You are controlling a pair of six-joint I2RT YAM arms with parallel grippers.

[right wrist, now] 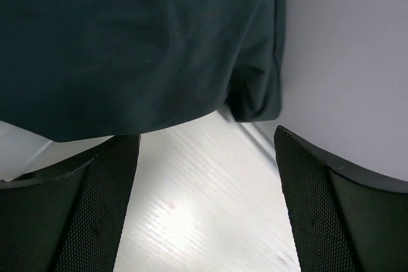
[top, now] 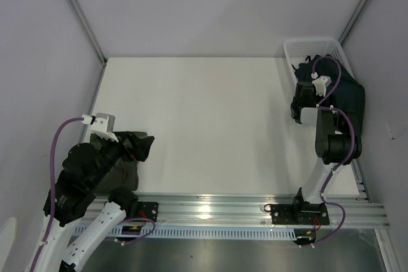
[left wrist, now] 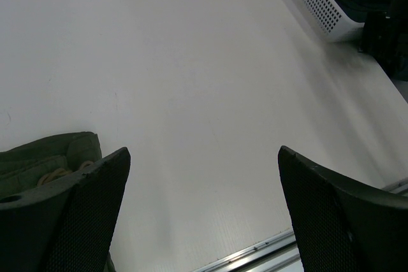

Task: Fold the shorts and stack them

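Dark shorts (top: 347,93) lie in the white basket at the back right and hang over its near and right side. The right wrist view shows their lower edge as a wide dark cloth (right wrist: 127,62). Below that edge my right gripper has its fingers well apart, with no cloth pinched between them. At the front left, dark green shorts (top: 121,173) lie on the table, partly hidden by my left arm; their drawstring shows in the left wrist view. Over the table beside them, my left gripper is open and empty.
The white mesh basket (left wrist: 319,4) stands in the back right corner, close to the right wall. Bare white table (top: 210,119) fills the middle. A metal rail (top: 204,199) runs along the front edge.
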